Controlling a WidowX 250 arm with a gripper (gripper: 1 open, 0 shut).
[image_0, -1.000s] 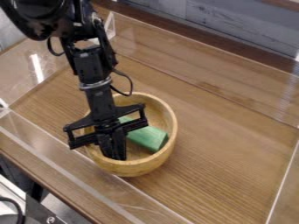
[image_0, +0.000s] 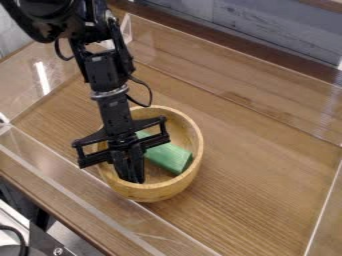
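Observation:
The black gripper (image_0: 127, 160) reaches down into the left part of a round wooden bowl (image_0: 179, 179), its fingers low near the bowl's front-left rim. Its fingers look shut, with nothing visible between them, though the tips are partly hard to make out. A green block (image_0: 170, 157) lies in the bowl, just right of the gripper and partly hidden by it.
The bowl stands on a wooden table (image_0: 254, 130) near its front-left edge, with open surface to the right and behind. A brown wooden board runs along the back. Dark cables and hardware lie beyond the table's lower-left edge.
The gripper has shifted slightly over the last second, staying low inside the bowl. The green block remains in the bowl.

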